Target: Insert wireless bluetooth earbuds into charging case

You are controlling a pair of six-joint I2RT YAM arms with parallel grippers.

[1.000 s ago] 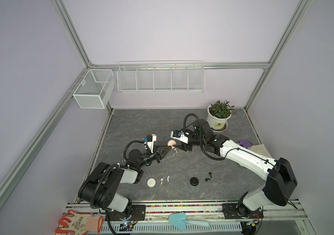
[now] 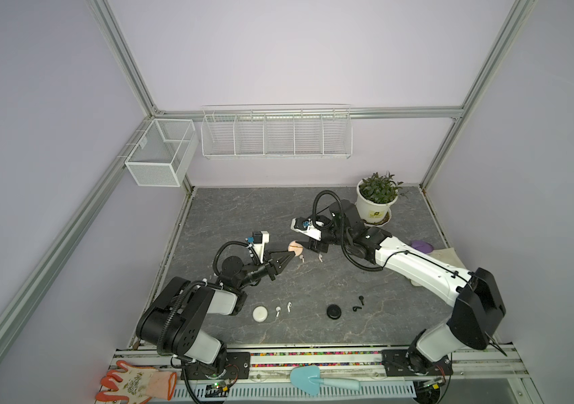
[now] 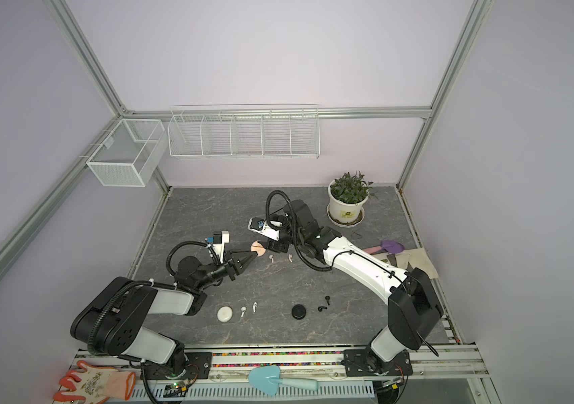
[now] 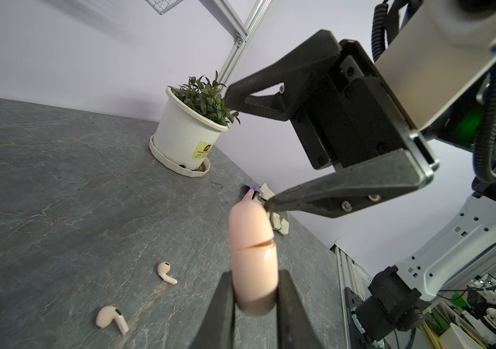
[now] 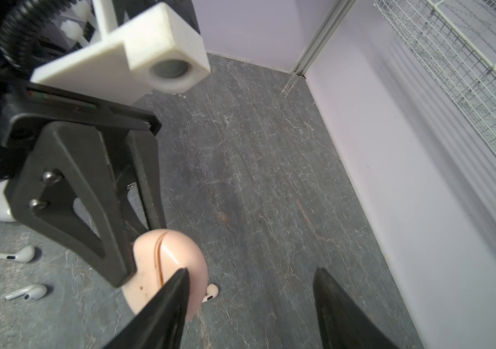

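The peach charging case (image 4: 252, 256) is gripped by my left gripper (image 2: 289, 254), shut on its lower end and holding it above the table. A seam runs across the case, slightly wider on one side in the left wrist view; no inside shows. My right gripper is open, its fingers wide apart. One right finger (image 5: 169, 302) overlaps the case in the right wrist view and is at or very near its upper end in the left wrist view; contact is unclear. Two peach earbuds, one nearer (image 4: 112, 318) and one farther (image 4: 166, 273), lie on the table below.
Nearer the front lie a white case (image 2: 260, 313) with two white earbuds (image 2: 283, 309), and a black case (image 2: 333, 311) with two black earbuds (image 2: 358, 303). A potted plant (image 2: 376, 195) stands at back right. The table's back left is free.
The right gripper has moved slightly left toward the case.
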